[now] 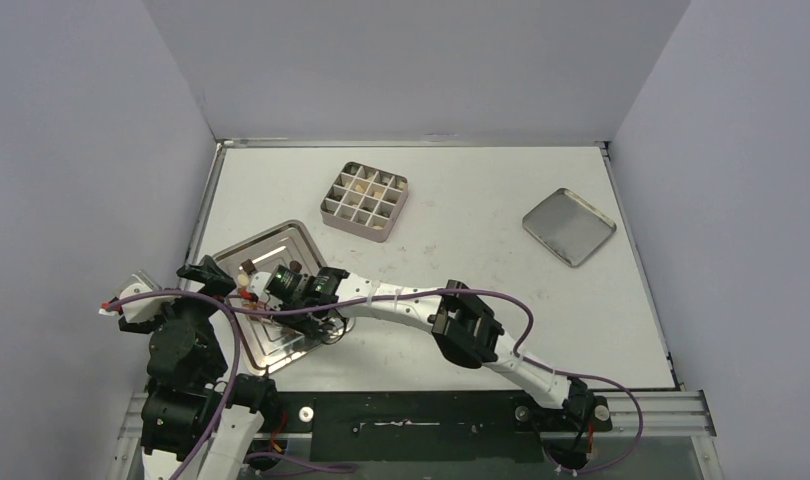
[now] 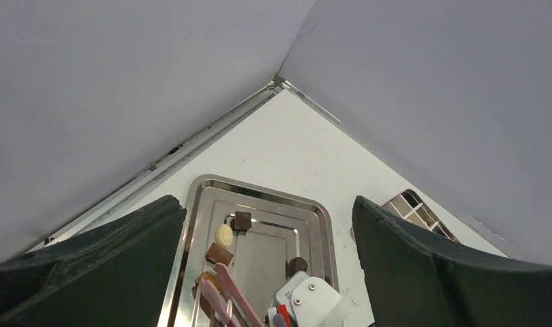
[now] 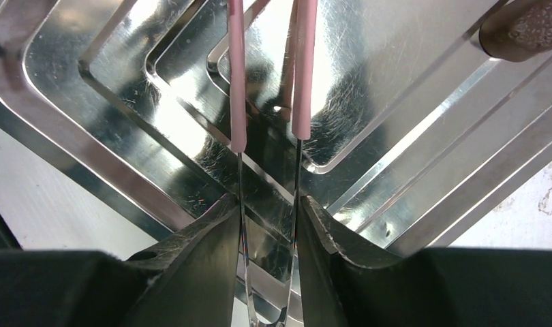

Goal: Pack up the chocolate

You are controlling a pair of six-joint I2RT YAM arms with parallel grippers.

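My right gripper is shut on metal tongs with pink tips (image 3: 302,102), held over the steel tray (image 3: 416,61). A dark brown chocolate (image 3: 522,28) lies toward the tray's upper right in the right wrist view. In the left wrist view, more chocolates, including a dark square (image 2: 242,221), a cream round piece (image 2: 224,235) and a brown block (image 2: 219,253), lie on the tray near the tongs. My left gripper stands open at the tray's left, nothing between its fingers.
A divided box (image 1: 364,200) with some pieces in its compartments stands behind the tray. An empty metal tray (image 1: 569,226) lies at the right. The table's middle is clear; grey walls border left, back and right.
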